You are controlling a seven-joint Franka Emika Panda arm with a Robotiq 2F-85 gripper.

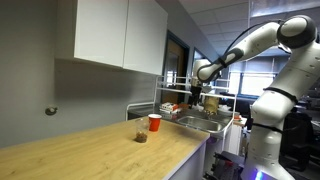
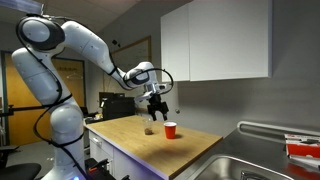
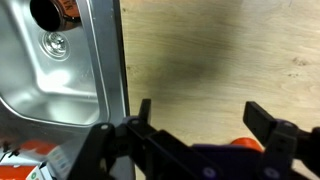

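Observation:
My gripper hangs in the air above the counter and close to the sink. In the wrist view its two fingers stand wide apart, and the open gripper has mostly bare wood beneath it. A red cup stands upright on the wooden counter, with a small clear jar holding something brownish beside it. From the other side, the red cup and the jar are both below the hand. Part of a red thing, probably that cup, peeks out at the gripper's lower edge.
A steel sink adjoins the wooden counter; a dark brown can-like object lies at its edge in the wrist view. White cupboards overhang the counter. A rack stands behind the sink. The near counter is clear but for the red cup and the jar.

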